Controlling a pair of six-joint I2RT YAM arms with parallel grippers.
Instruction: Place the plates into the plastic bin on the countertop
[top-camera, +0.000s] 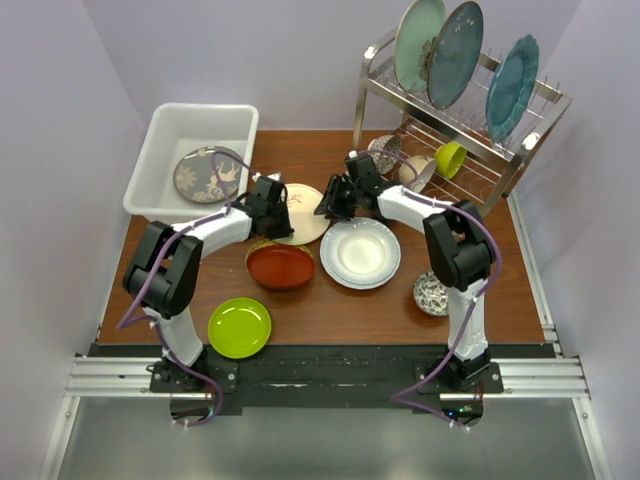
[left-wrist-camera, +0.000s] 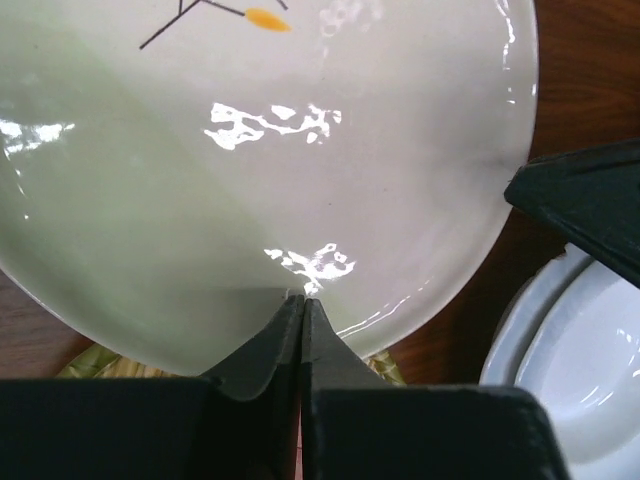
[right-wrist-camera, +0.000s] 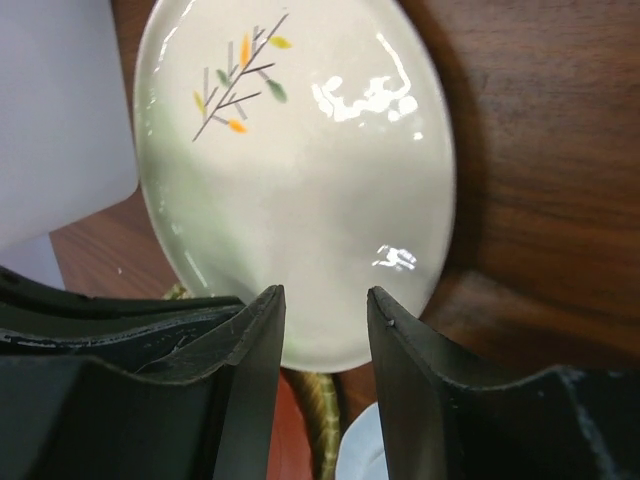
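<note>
A cream plate with a branch pattern (top-camera: 305, 210) lies on the counter between my grippers. My left gripper is shut over its near edge, nothing visible between the fingers. My right gripper stands open at the plate's right side. The white plastic bin (top-camera: 240, 130) at the upper left holds a grey patterned plate (top-camera: 190, 178). Stacked white plates (top-camera: 362, 252) lie right of centre, a red-brown dish (top-camera: 281, 267) on a woven base sits below the cream plate, and a green plate (top-camera: 239, 328) lies at the front left.
A metal rack (top-camera: 530, 140) at the back right holds standing plates and cups. A patterned bowl (top-camera: 430, 294) sits near the right arm's base. Bare counter shows at front centre and behind the cream plate.
</note>
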